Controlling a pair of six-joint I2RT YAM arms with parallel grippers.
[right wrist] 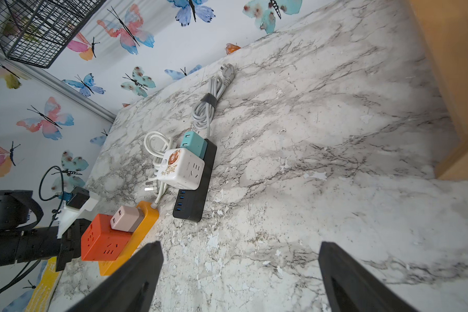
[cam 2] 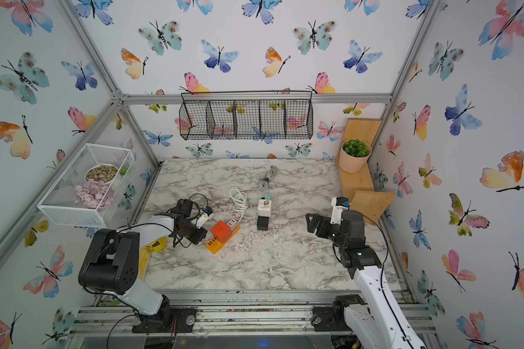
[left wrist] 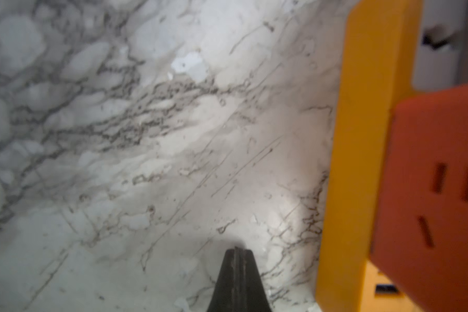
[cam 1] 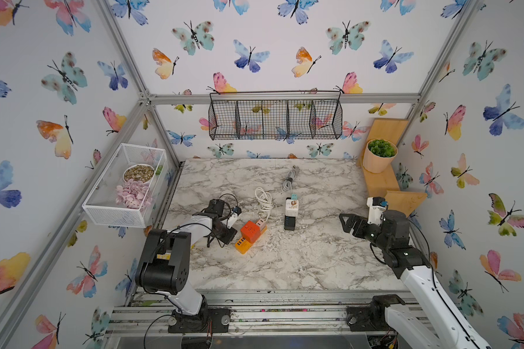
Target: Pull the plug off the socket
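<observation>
A yellow power strip [cam 1: 245, 246] lies left of centre on the table, bearing a red plug cube [cam 1: 251, 231] and a pink plug [right wrist: 125, 219]. My left gripper [cam 1: 231, 237] hovers just left of the strip. In the left wrist view its fingertips meet with nothing between them, and the strip's yellow side [left wrist: 359, 171] and the red cube [left wrist: 431, 182] stand to the right, outside the fingers. A black power strip [right wrist: 197, 189] carries a white cube [right wrist: 181, 168] and a teal plug [right wrist: 193, 144]. Over the right side, my right gripper is open and empty.
A white coiled cable [cam 1: 264, 199] and a grey cable [cam 1: 288, 178] lie behind the strips. A wooden stand with a potted plant [cam 1: 380, 154] is at the back right. Between the black strip and my right gripper the table is bare.
</observation>
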